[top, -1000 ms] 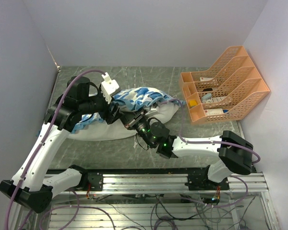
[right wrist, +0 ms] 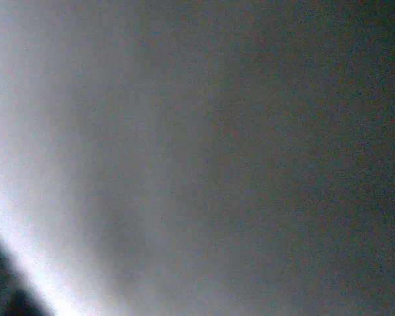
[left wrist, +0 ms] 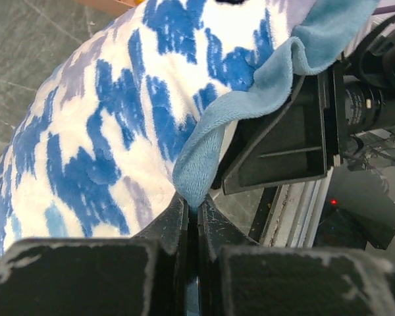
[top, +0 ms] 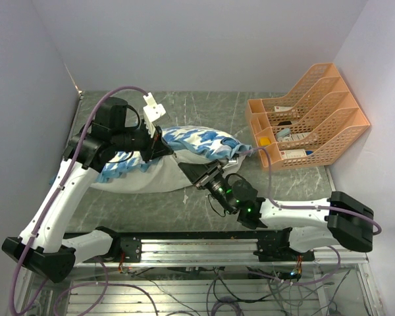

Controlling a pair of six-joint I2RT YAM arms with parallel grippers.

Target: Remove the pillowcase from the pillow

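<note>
The pillowcase (top: 201, 141), white with blue patches and a plain blue hem, lies bunched over the white pillow (top: 148, 179). In the left wrist view, my left gripper is shut on the pillowcase's blue hem (left wrist: 207, 131), which rises from between its fingers. From above, the black right gripper (top: 184, 166) reaches to the pillow's front side, just right of the left one. Its fingertips are too dark and small to tell how they stand. Only a grey blur fills the right wrist view, so nothing there shows what lies between the right fingers.
An orange slotted organizer (top: 309, 122) with several small items stands at the right of the grey table. Bare tabletop (top: 145, 214) shows in front of the pillow and behind it. Grey walls close in the left, back and right sides.
My right arm has shifted to the right and slightly toward the front. The left gripper has moved a little right, and the pillowcase between the grippers has changed its folds.
</note>
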